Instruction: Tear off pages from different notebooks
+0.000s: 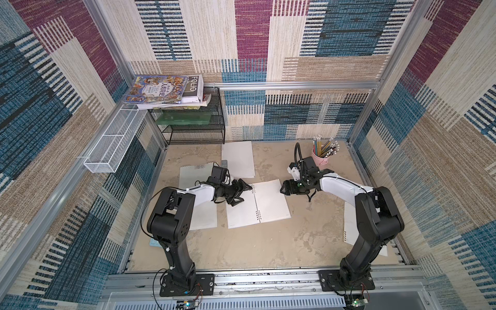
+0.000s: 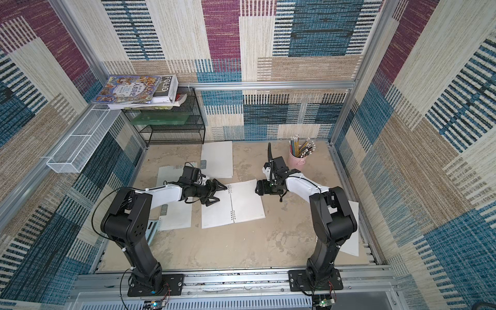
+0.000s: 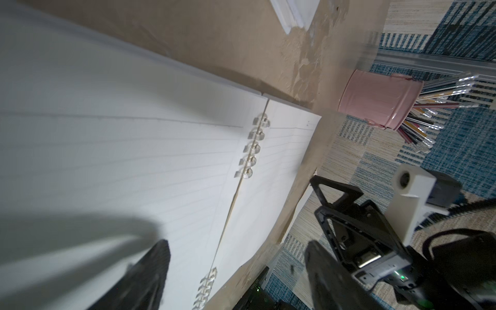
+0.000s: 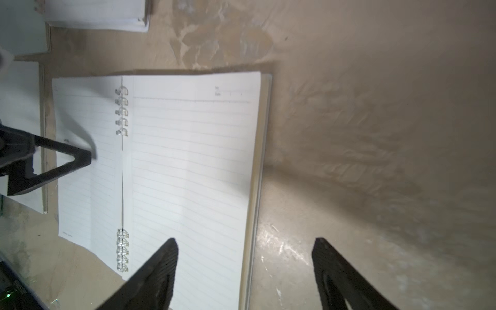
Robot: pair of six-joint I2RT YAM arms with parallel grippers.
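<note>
An open spiral notebook [image 1: 271, 201] with lined white pages lies flat in the middle of the table; its rings [image 4: 122, 111] run down the centre. My left gripper [image 1: 241, 193] is over the left page, open, with its shadow on the paper in the left wrist view; nothing shows between its fingers. My right gripper [image 2: 261, 188] is at the right edge of the notebook, fingers apart over that edge and bare table in the right wrist view, holding nothing.
Other pads [image 1: 237, 157] lie behind and left of the notebook, more paper [image 1: 351, 227] at the far right. A pink pencil cup [image 1: 319, 159] stands back right, a wire rack with books [image 2: 168, 131] back left. The front middle is clear.
</note>
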